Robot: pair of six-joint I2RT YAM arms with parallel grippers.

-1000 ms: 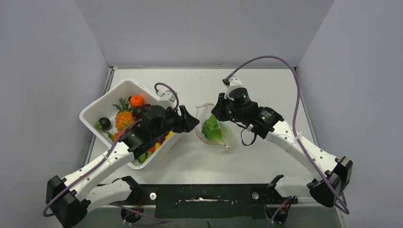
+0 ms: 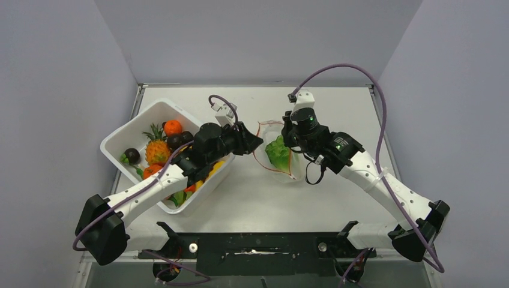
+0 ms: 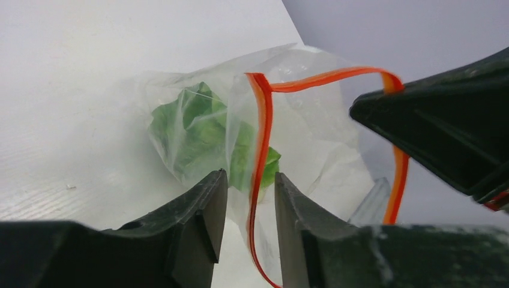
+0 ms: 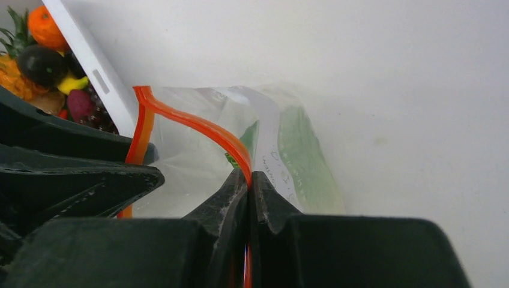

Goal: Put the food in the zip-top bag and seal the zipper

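The clear zip top bag [image 2: 267, 129] with an orange zipper strip stands open at the table's middle, a green leafy lettuce [image 2: 277, 153] inside. My right gripper is shut on the bag's orange-edged rim. My left gripper is part open at the other side of the mouth, with the zipper strip running between its fingertips; whether it touches the strip is unclear. In the right wrist view the left gripper's dark fingers lie beside the strip, at the left.
A white bin [image 2: 123, 129] of assorted toy fruit and vegetables sits at the left, next to my left arm. The table [image 2: 252, 210] is clear in front, behind and to the right of the bag. Grey walls surround the workspace.
Both grippers have moved right and toward the back, and the bag has shifted right with them, its mouth still open around the lettuce.
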